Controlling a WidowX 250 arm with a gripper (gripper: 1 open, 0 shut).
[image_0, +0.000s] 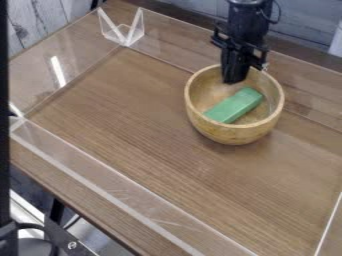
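Observation:
A round wooden bowl sits on the right half of the wooden table, with a green block lying inside it. My gripper hangs over the back part of the bowl, its fingers pointing down. It looks shut, with nothing seen between its fingers.
A clear wire or plastic object stands at the back left. Dark cables and hardware lie at the lower left edge. The left and front of the table are bare.

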